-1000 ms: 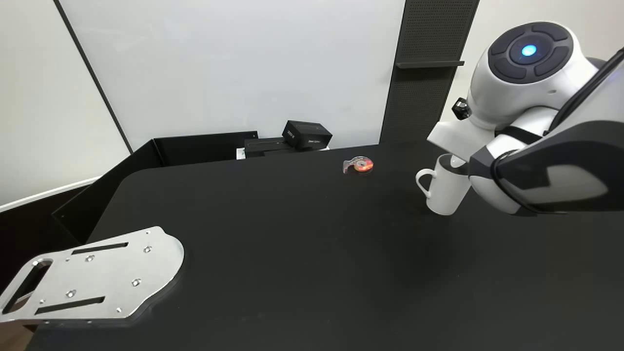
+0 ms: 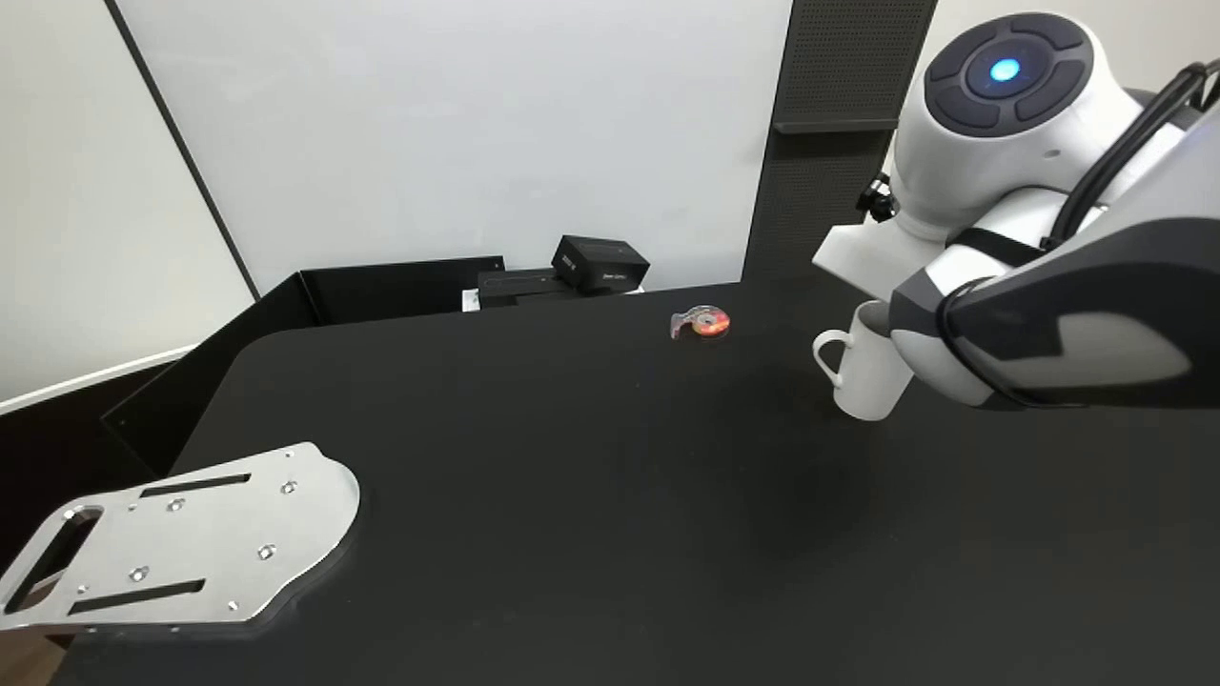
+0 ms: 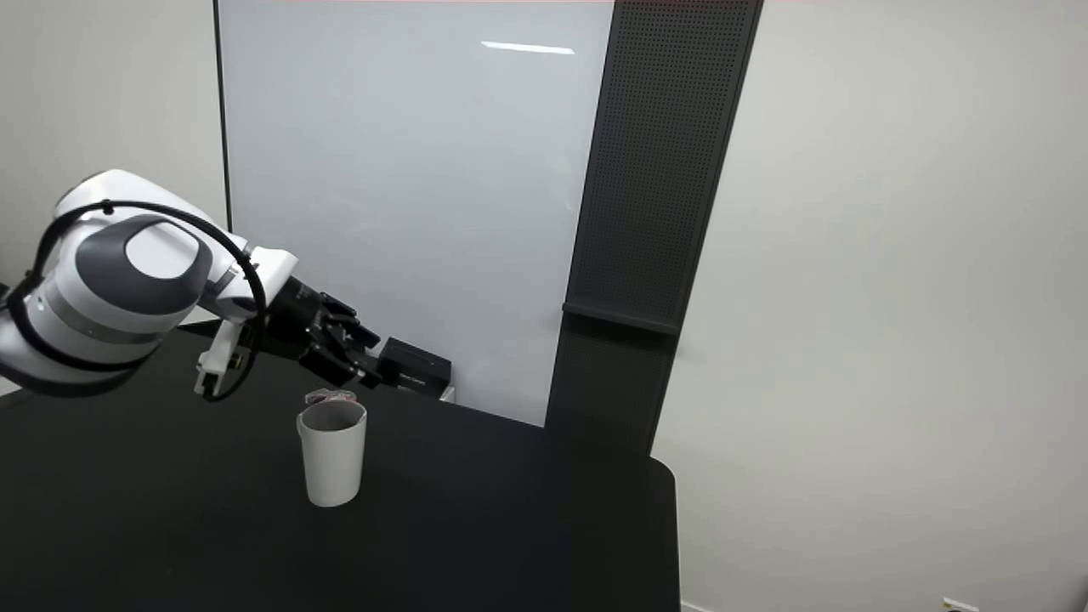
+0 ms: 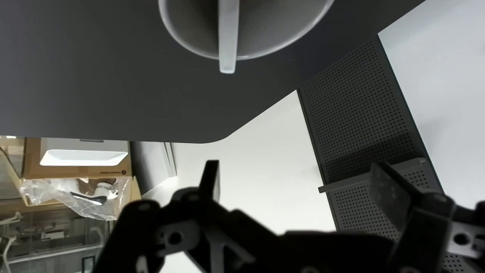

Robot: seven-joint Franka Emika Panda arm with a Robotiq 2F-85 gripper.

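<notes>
A white mug (image 2: pixel 865 372) stands upright on the black table (image 2: pixel 549 480), its handle pointing left in exterior view 1. My gripper (image 3: pixel 352 347) is open and tilted, above table height near the mug (image 3: pixel 333 456), not around it. In the wrist view nothing lies between the fingers of the gripper; the mug's rim and inside (image 4: pixel 277 27) fill the top edge, outside the fingers. A pale bar (image 4: pixel 228 36) crosses that rim; what it belongs to I cannot tell. Exterior view 1 hides my fingers behind the arm, which covers part of the mug's rim.
Behind the mug lies a clear tape dispenser (image 2: pixel 700 321). A small black box (image 2: pixel 600 264) sits at the back edge. The silver metal plate (image 2: pixel 217 532) occupies the left front corner. Much of the table's middle is bare. A dark perforated panel (image 3: pixel 663 163) rises behind the table.
The arm's wrist has shifted left and somewhat up in exterior view 1. The white piece that overlapped the mug's opening no longer shows there. The mug has stayed in place.
</notes>
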